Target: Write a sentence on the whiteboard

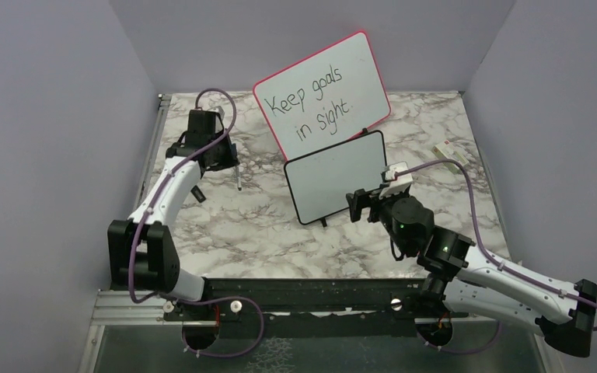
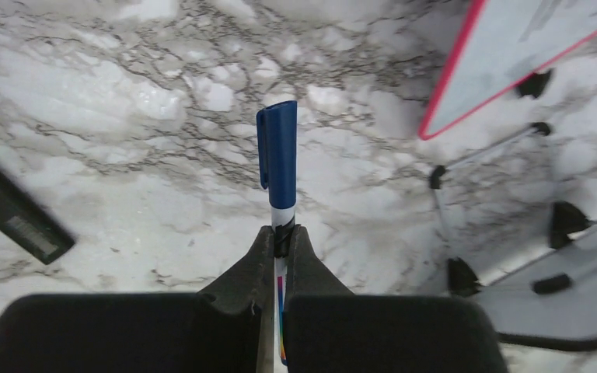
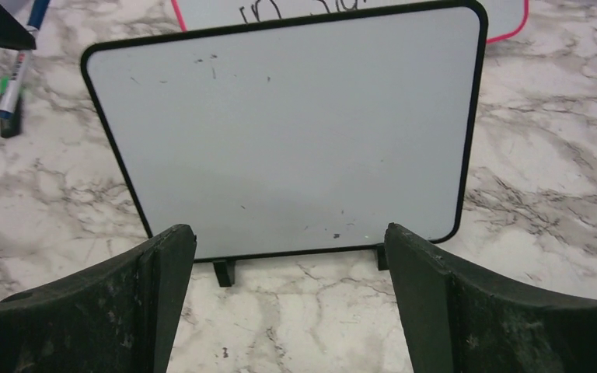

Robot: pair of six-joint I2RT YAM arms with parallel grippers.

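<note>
In the left wrist view a marker (image 2: pixel 283 155) with a blue cap and white barrel is pinched at its barrel by my left gripper, which is raised above the table. The cap is on, pointing away from the gripper. The blank whiteboard (image 3: pixel 295 132) with a black frame stands tilted on small feet, its surface bearing only tiny specks. Just in front of its lower edge, my right gripper is open and empty. Behind it leans a pink-framed board (image 1: pixel 322 93) reading "Keep goals in sight".
A black thing with a green end (image 2: pixel 19 211) lies on the marble table (image 1: pixel 233 249) left of the marker. A small green and white box (image 1: pixel 451 155) rests at the right. The table's front left is clear.
</note>
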